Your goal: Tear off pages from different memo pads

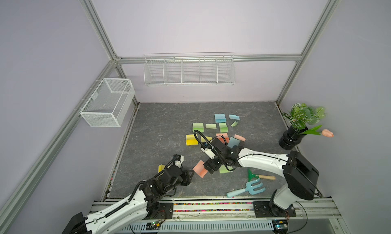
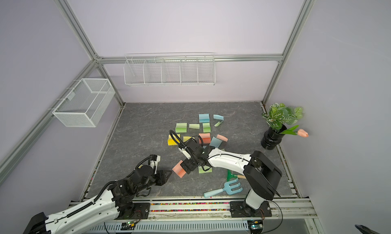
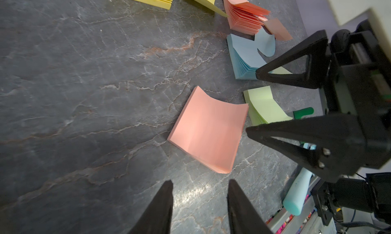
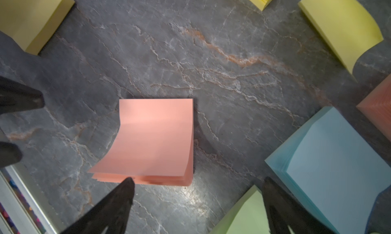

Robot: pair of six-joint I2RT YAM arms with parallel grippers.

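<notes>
A pink memo pad lies on the grey table between my two grippers. Its top sheets curl upward along one side, as the right wrist view of the pink pad shows. My left gripper is part open and empty, just to the front left of the pink pad. My right gripper stands wide open, its fingertips over the pad's near side, with nothing held. A blue pad and a pale green pad lie beside it. Farther back sits a yellow pad.
Blue and green pads and several loose curled sheets lie toward the back. A light-blue garden fork and a green-headed tool are at front right. A potted plant stands right. The left table is mostly clear.
</notes>
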